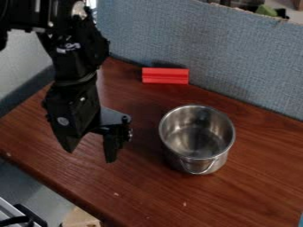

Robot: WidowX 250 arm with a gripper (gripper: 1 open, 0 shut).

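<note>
My black gripper (89, 142) hangs low over the left part of the wooden table (142, 195), its fingers pointing down and apart, with nothing seen between them. To its right stands a shiny metal pot (197, 148) with a thin handle, empty inside. A red block (165, 75) lies at the back of the table, behind and to the left of the pot, near the grey partition.
A grey fabric partition (225, 62) runs along the back of the table, and another panel is at the left. The table's front left edge drops to clutter below. Bare wood lies in front of the pot.
</note>
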